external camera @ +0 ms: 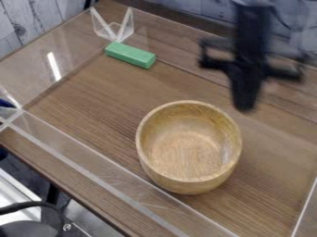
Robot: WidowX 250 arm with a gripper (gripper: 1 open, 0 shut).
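Note:
A round pale wooden bowl (188, 148) sits empty on the wooden table, lower middle. A green block (130, 54) lies at the upper left. My dark gripper (244, 91) is blurred over the right back of the table, above and behind the bowl's right side; whether its fingers are open or shut I cannot tell.
Clear plastic pieces stand beside the green block at the top left. Transparent edging runs along the table's left and front edges. The left middle of the table is bare. A dark cable lies at the lower left corner.

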